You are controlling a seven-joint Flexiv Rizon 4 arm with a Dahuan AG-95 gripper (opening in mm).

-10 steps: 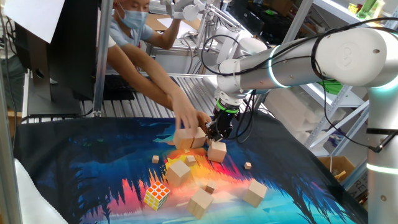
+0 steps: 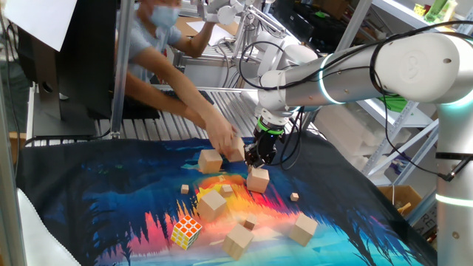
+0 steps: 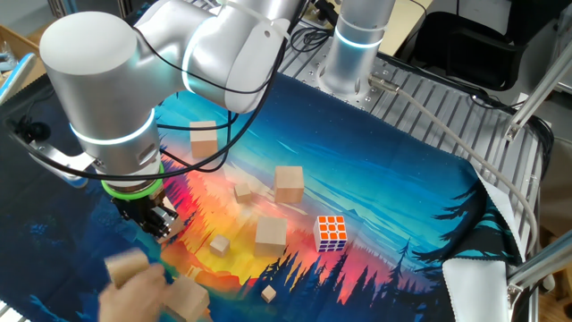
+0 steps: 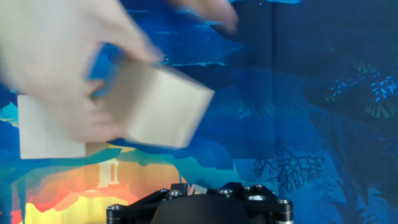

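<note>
My gripper [image 2: 260,154] points down at the far side of the cloth, close above a wooden block [image 2: 258,180]. In exterior view 2 the same block [image 3: 172,225] is partly covered by the gripper [image 3: 159,219]. Only the gripper's dark linkages show along the bottom of the wrist view, with a small pale patch between them; whether the fingers grip the block cannot be told. A person's hand [image 4: 68,68] holds another wooden block [image 4: 165,106], blurred, in front of the gripper. Beside it rests a further large block [image 4: 46,127].
Several large blocks, among them one at the right [image 2: 302,230], and several small ones [image 2: 294,196] lie scattered on the printed cloth. A Rubik's cube [image 2: 186,232] sits near the front. The person's arm [image 2: 174,77] reaches in beside my gripper.
The person's hand has parted two adjoining blocks: one has shifted left, the other is now raised in the hand. My arm and the block under it look unmoved.
</note>
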